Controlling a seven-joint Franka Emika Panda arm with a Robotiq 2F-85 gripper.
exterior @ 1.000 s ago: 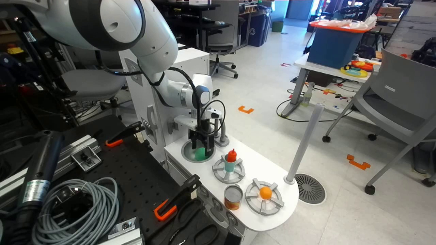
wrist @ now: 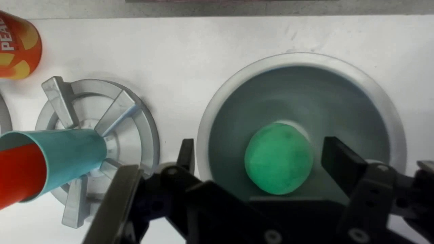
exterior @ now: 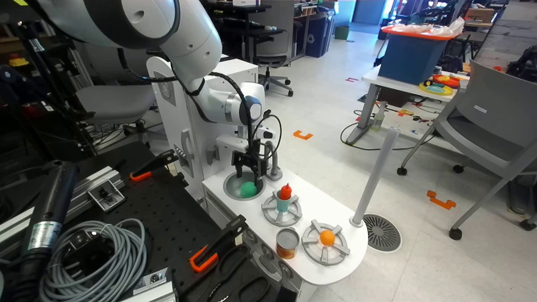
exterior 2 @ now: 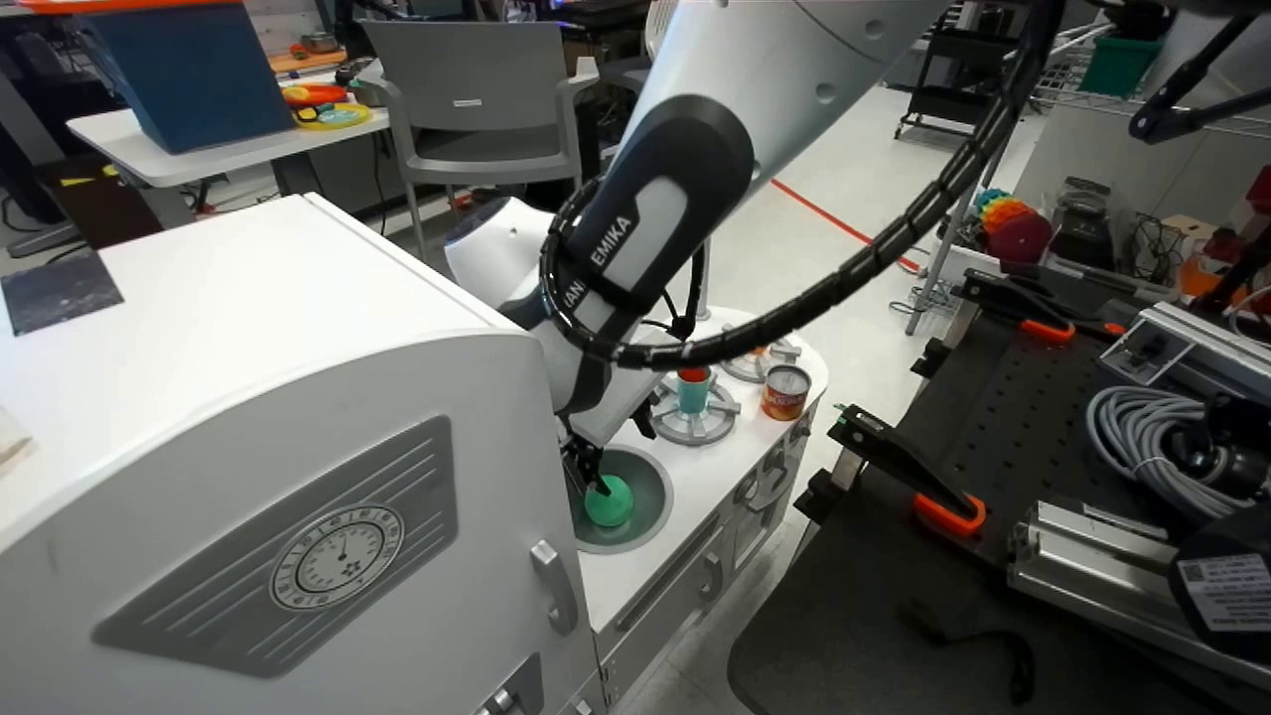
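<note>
A green ball [wrist: 278,158] rests in the round grey sink [wrist: 301,59] of the white play kitchen. Over that sink my gripper stands open, its two black fingers wide apart on either side of the ball in the wrist view, touching nothing that I can see. From the first exterior view, the gripper [exterior: 247,179] hangs just above the bowl, and the ball [exterior: 248,189] shows below it. The second exterior view also has the ball [exterior 2: 609,501] lying in the sink.
On the near burner stands a teal cup [exterior: 282,202] with a red bottle [exterior: 285,191] in it. An orange ball [exterior: 327,237] sits on the far burner, beside a can [exterior: 287,243]. The grey faucet [exterior: 274,170] rises close behind the gripper.
My gripper has risen a little above the sink. More of the green ball shows beneath it, and the ball stays in the bowl.
</note>
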